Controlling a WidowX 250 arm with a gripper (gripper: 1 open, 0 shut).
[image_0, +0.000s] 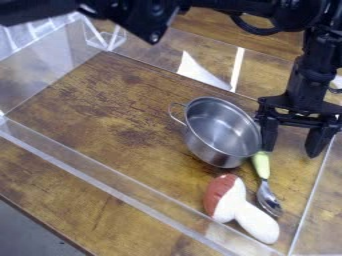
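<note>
A steel pot with handles stands on the wooden table, right of centre. Just right of it, my black gripper hangs low with its fingers spread open, nothing visible between them. A spoon with a pale green handle lies below the gripper, by the pot. A red and white mushroom-shaped object lies in front, left of the spoon.
The left half of the table is clear. Transparent walls edge the workspace. A white folded piece lies behind the pot. The arm occupies the top and right.
</note>
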